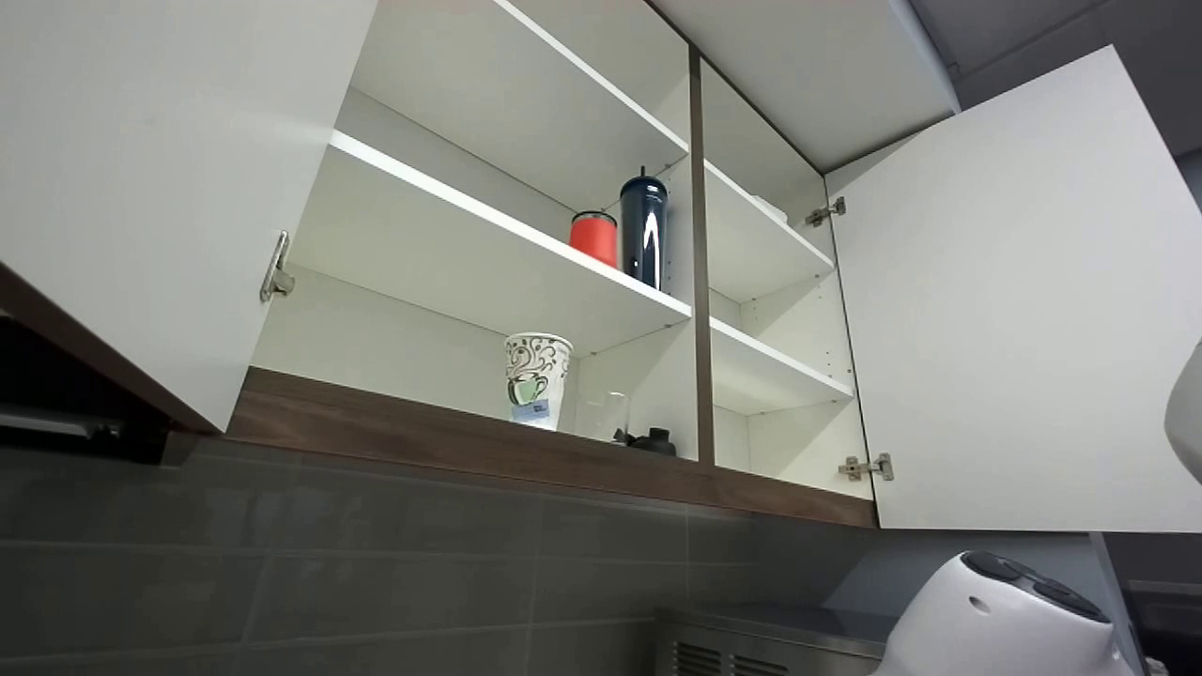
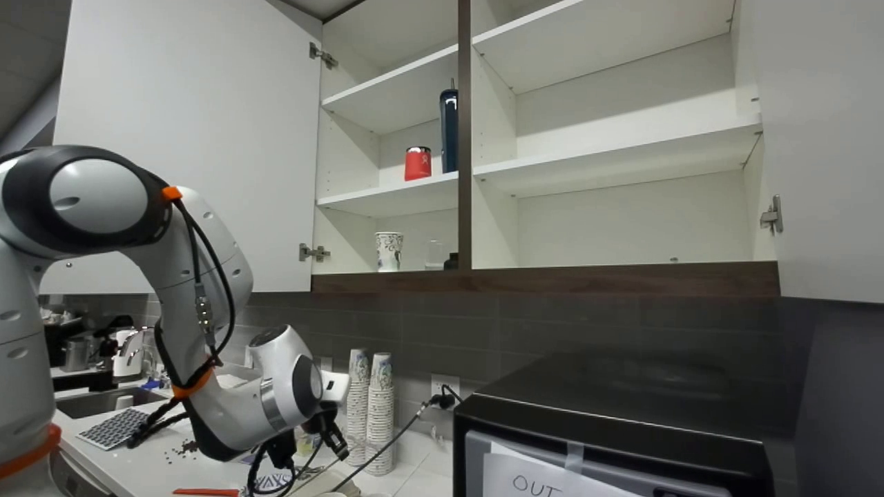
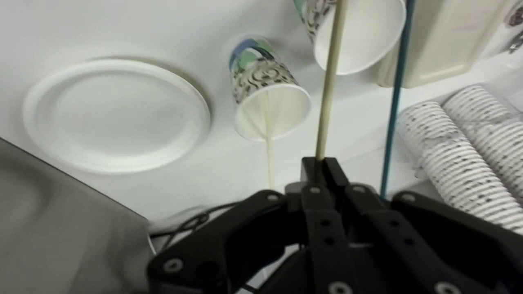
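In the wrist view my gripper is shut on a thin wooden stick (image 3: 329,83), which runs from the fingertips to the top edge. A patterned paper cup (image 3: 264,83) lies in view left of the fingers, with a pale stick (image 3: 269,157) reaching out of its mouth. Another paper cup (image 3: 360,34) is partly behind the held stick. To the right, a thin blue cable (image 3: 395,103) passes down behind the gripper. In exterior view 2 the gripper (image 2: 338,447) hangs low over the counter, its tips too small to read.
A white plate (image 3: 117,115) lies left of the cups. Stacked cups (image 2: 380,414) stand near the backsplash, left of a black microwave (image 2: 613,406). Above, the open cabinet holds a red tumbler (image 2: 418,163), a dark bottle (image 2: 449,131) and a paper cup (image 2: 389,251). A cable crosses the counter.
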